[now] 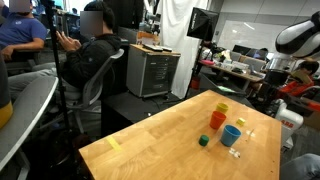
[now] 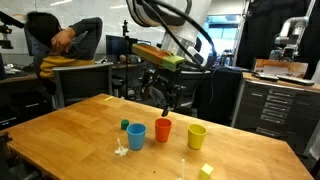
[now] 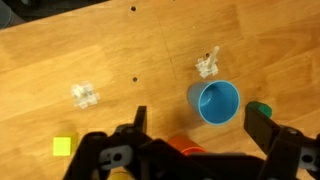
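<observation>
My open gripper points down above the table, nothing between its fingers. The blue cup (image 3: 210,100) shows its open top between and beyond the fingertips in the wrist view; the orange-red cup (image 3: 184,143) is partly hidden by the gripper. In exterior view 2, my gripper (image 2: 164,106) hangs over the orange-red cup (image 2: 162,130), with the blue cup (image 2: 136,134) to the left and the yellow cup (image 2: 197,135) to the right. A small green object (image 2: 124,124) lies beside the blue cup.
A yellow block (image 3: 64,145) and two small white pieces, one near the block (image 3: 84,95) and one near the blue cup (image 3: 207,63), lie on the wooden table (image 1: 150,145). The table's left part is bare. Two people sit beyond it.
</observation>
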